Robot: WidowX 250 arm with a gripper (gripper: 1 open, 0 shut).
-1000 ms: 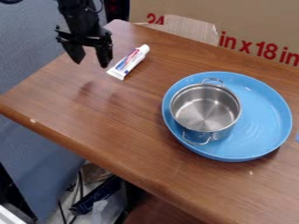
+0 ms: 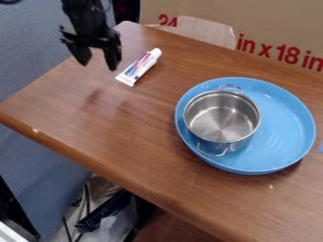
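My black gripper hangs over the far left part of the wooden table, fingers apart and pointing down, open with nothing visible between them. Just to its right a white toothpaste tube with red and blue print lies on the table. On the right, a steel pot with loop handles stands on a light blue plate.
The table is bare in the middle and front left; its left edge drops to clutter on the floor. A cardboard box with red print stands behind the back edge.
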